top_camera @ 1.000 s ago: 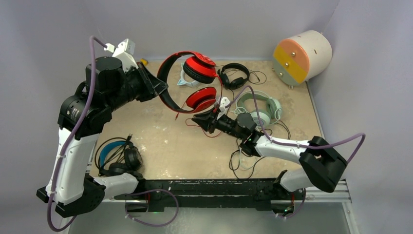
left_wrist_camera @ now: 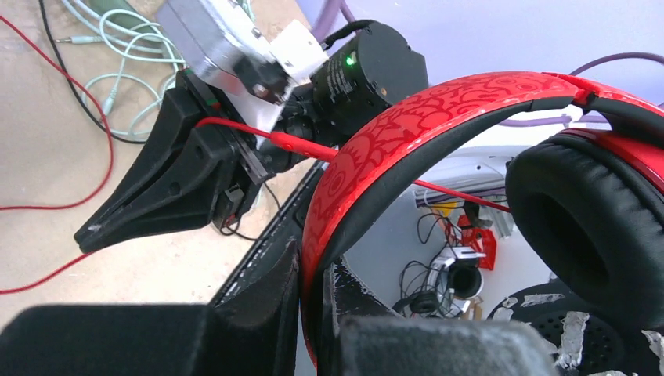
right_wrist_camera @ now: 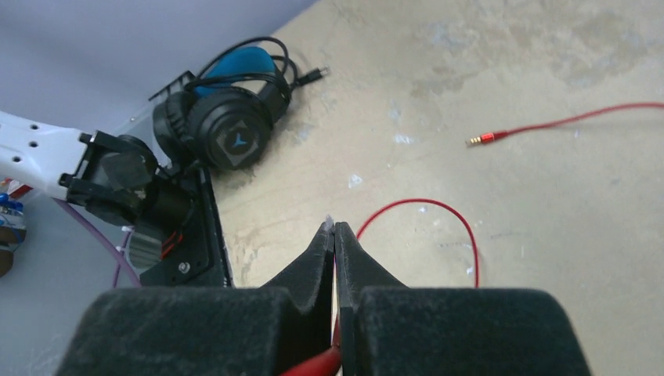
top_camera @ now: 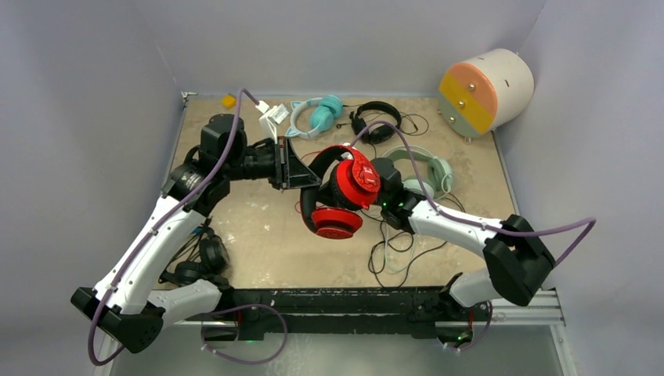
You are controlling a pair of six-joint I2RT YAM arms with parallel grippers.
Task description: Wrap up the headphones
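Note:
Red headphones (top_camera: 354, 176) hang above the table, with my left gripper (top_camera: 312, 180) shut on their headband (left_wrist_camera: 368, 149). One black ear pad (left_wrist_camera: 575, 227) faces the left wrist camera. Beneath the headphones, and partly hidden by them in the top view, is my right gripper. Its fingers (right_wrist_camera: 309, 270) are closed together, with the thin red cable (left_wrist_camera: 301, 146) running from the headphones into them. More of that cable lies in a curve on the table, and its loose plug (right_wrist_camera: 487, 138) rests flat there.
Teal headphones (top_camera: 322, 116) and a black pair (top_camera: 377, 135) lie at the back. A pale green pair (top_camera: 440, 170) sits behind the right arm, cables in front. Another dark pair (top_camera: 210, 254) is at front left, a striped drum (top_camera: 501, 82) at back right.
The left gripper has carried the red headphones right and down in the top view, and they have turned. The right gripper has shifted slightly and is now largely behind them.

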